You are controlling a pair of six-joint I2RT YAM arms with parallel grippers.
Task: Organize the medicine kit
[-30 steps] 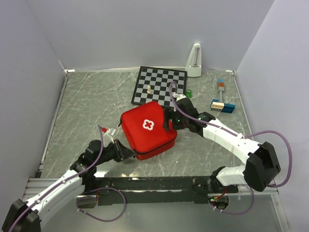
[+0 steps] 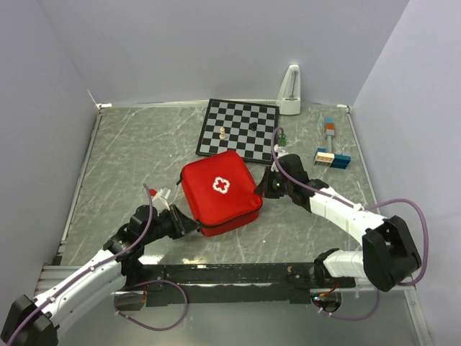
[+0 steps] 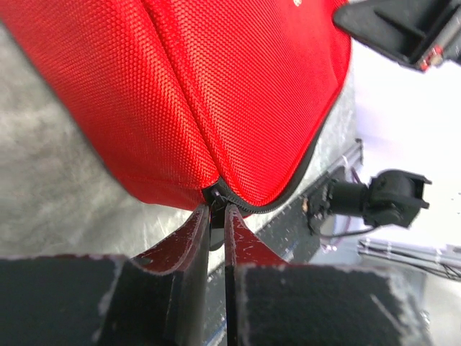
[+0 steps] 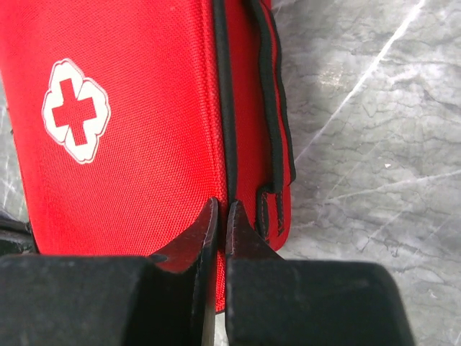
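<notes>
The red medicine kit [image 2: 213, 191], a soft bag with a white cross emblem [image 4: 76, 111] on its lid, lies turned at an angle mid-table. At its front left corner, my left gripper is shut on a small dark zipper tab [image 3: 215, 193]. Along the right edge, my right gripper is shut on the lid's edge, close to the black zipper [image 4: 228, 122]. A handle strap [image 4: 274, 108] runs down the kit's right side wall. The lid looks closed, and the inside is hidden.
A chessboard [image 2: 248, 153] with a few pieces lies just behind the kit. Behind it stands a white metronome [image 2: 289, 90]. Blue blocks [image 2: 340, 161] and a small green item [image 2: 281, 138] are at the back right. The left of the table [image 2: 119, 158] is clear.
My right gripper has moved from over the lid to the kit's right edge and closed there. The left arm and the kit have barely moved.
</notes>
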